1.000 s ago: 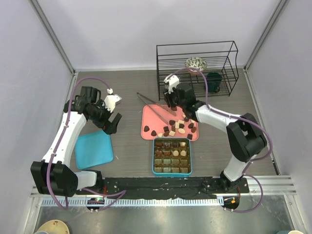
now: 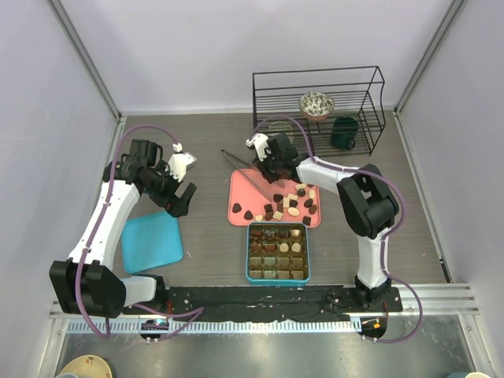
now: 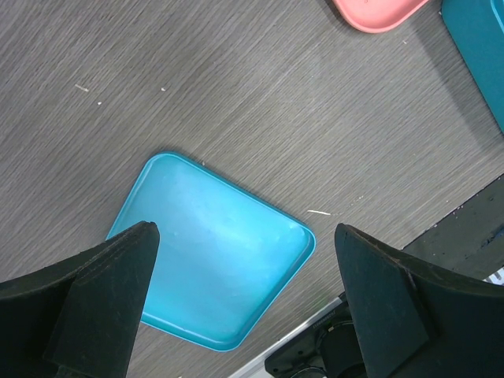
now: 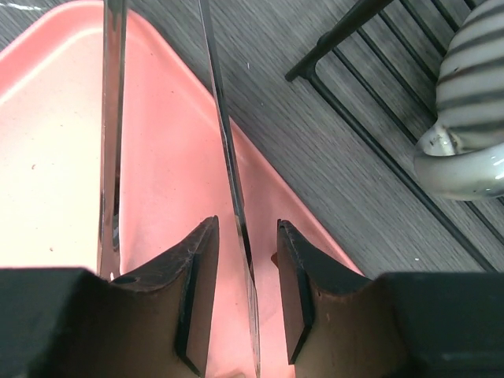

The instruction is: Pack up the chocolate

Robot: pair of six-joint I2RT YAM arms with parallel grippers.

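Chocolates of several shapes [image 2: 293, 211] lie on a pink tray [image 2: 240, 220]. Below it stands a teal-rimmed box with compartments [image 2: 248, 252], several filled. Steel tongs [image 2: 244, 175] lie across the tray. My right gripper is low over the tray's back, fingers apart around one thin tong arm as seen in the right wrist view; a small dark piece shows by the right finger, mostly hidden. My left gripper hangs open and empty above the empty blue tray [image 2: 150, 240].
A black wire rack [image 2: 364, 118] holding a patterned bowl [image 2: 316, 102] and a green cup [image 2: 344, 134] stands at the back right, close beside my right gripper. Bare table lies between the blue tray and the box.
My right gripper and arm have moved left along the pink tray's back, toward the tongs. The left arm looks unmoved.
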